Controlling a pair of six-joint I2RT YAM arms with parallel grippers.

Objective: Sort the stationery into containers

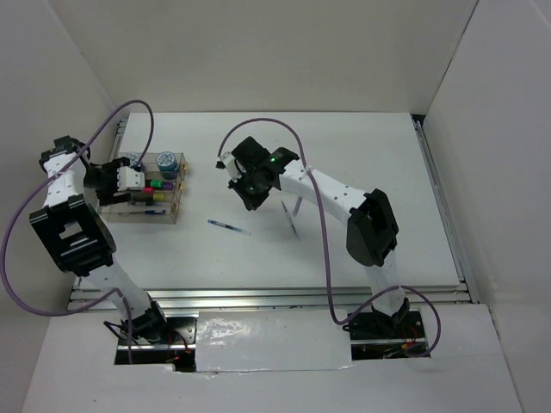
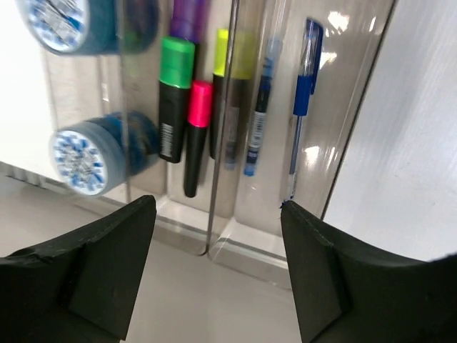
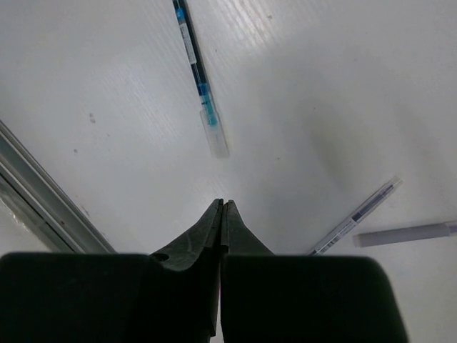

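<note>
A clear divided organizer (image 1: 172, 211) at the left holds two blue tape rolls (image 2: 86, 161), markers including a green one (image 2: 175, 100), and blue pens (image 2: 302, 93). My left gripper (image 1: 120, 185) is over it, open (image 2: 218, 229), nothing between its fingers. My right gripper (image 1: 250, 194) is shut and empty (image 3: 223, 204) over the table. A blue pen (image 1: 227, 225) (image 3: 190, 50) lies below and left of it in the top view; a clear pen (image 1: 289, 219) (image 3: 355, 216) and a grey pen (image 1: 297, 206) (image 3: 403, 235) lie to its right.
The white table (image 1: 362, 146) is clear at the back and right. A metal rail (image 1: 258, 292) runs along the front edge. Walls stand close on both sides.
</note>
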